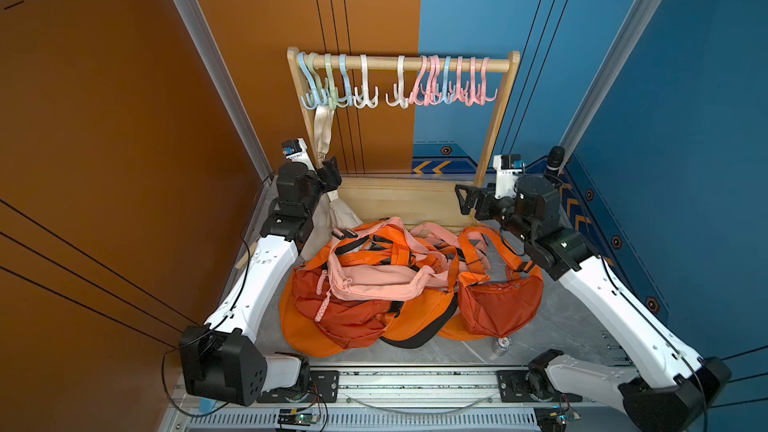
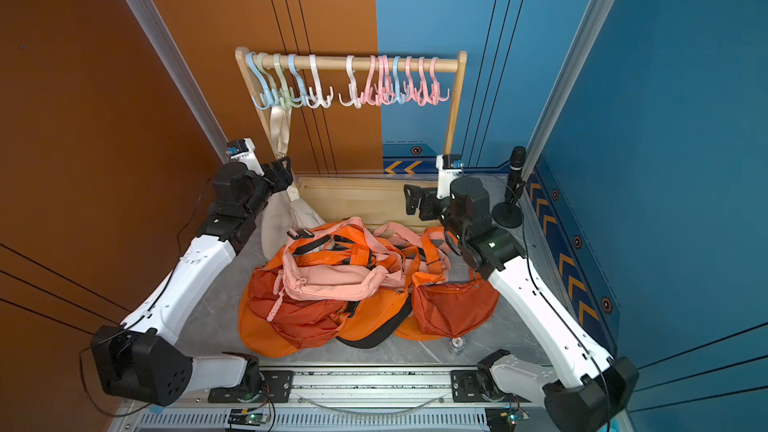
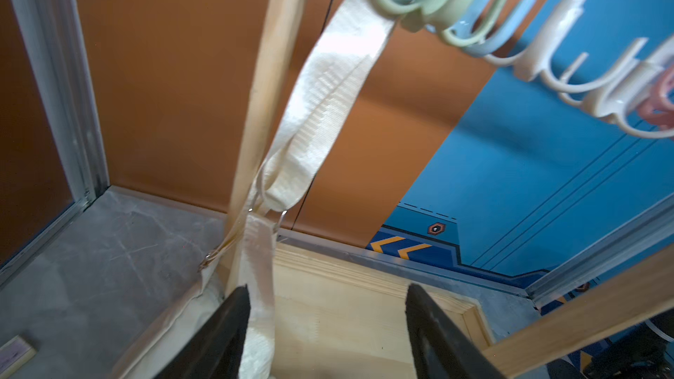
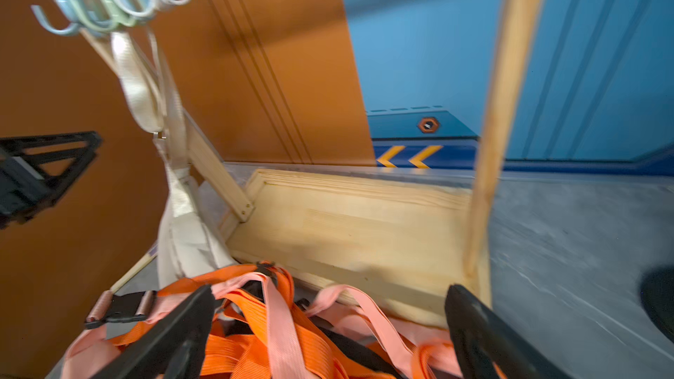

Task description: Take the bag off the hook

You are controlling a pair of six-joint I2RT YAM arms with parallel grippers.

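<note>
A cream bag (image 4: 186,231) hangs by its long strap (image 3: 333,77) from the hooks at the rack's left end, around a green hook (image 3: 449,7); the exact hook is unclear. Its body rests at the lower left of the rack. My left gripper (image 1: 328,172) stands open just in front of the hanging strap, below the hooks, empty in the left wrist view. My right gripper (image 1: 465,196) is raised near the rack's right post, open with nothing between its fingers.
Orange and pink bags (image 1: 384,272) lie piled on the floor before the rack's wooden base (image 4: 351,217). A black microphone stand (image 2: 508,212) stands right of the rack. Several empty hooks line the rail (image 1: 384,61).
</note>
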